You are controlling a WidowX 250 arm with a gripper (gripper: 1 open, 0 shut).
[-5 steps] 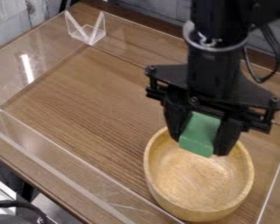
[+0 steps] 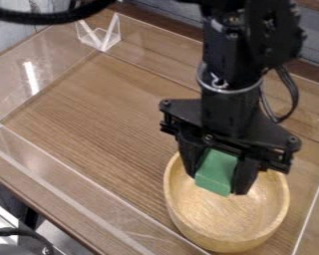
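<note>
My black gripper (image 2: 221, 165) fills the right of the view, shut on a green object (image 2: 215, 171) that hangs between its fingers over a round beige bowl (image 2: 202, 216). The bowl sits on the wooden table toward the front right, partly hidden by the gripper. Whether the green object touches the bowl's inside I cannot tell.
A clear plastic rack (image 2: 100, 33) stands at the back left. The left and middle of the wooden table (image 2: 83, 120) are clear. A black cable shows past the table's edge at the lower left.
The gripper, with the green object in it, has shifted slightly down and to the left in the view, over the bowl.
</note>
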